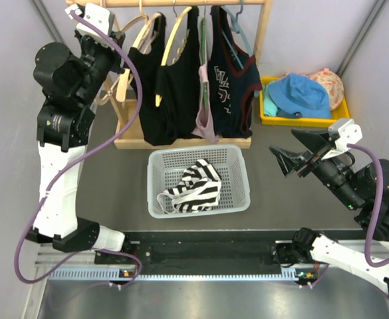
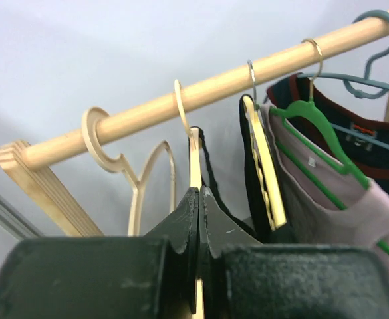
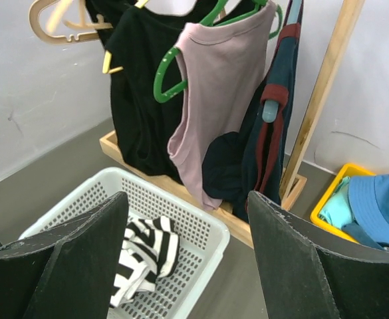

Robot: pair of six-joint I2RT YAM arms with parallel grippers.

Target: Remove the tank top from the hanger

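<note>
A black tank top [image 1: 151,100] hangs leftmost among the garments, with a second black top [image 1: 180,93] close beside it on a yellow hanger [image 1: 175,36]. The left gripper is shut, with nothing showing between its fingers. In the left wrist view its tips overlap a pale hanger [image 2: 195,159], and a black strap [image 2: 211,174] hangs just to their right; whether they touch cannot be seen. My right gripper [image 1: 284,143] is open and empty, right of the basket and away from the clothes.
A pink top [image 3: 211,86] on a green hanger and a navy tank top [image 1: 231,86] hang farther right on the wooden rack [image 2: 227,88]. Below is a grey basket [image 1: 244,189] holding a striped cloth [image 1: 197,189]. A yellow bin [image 1: 300,122] with hats stands right; floor between is clear.
</note>
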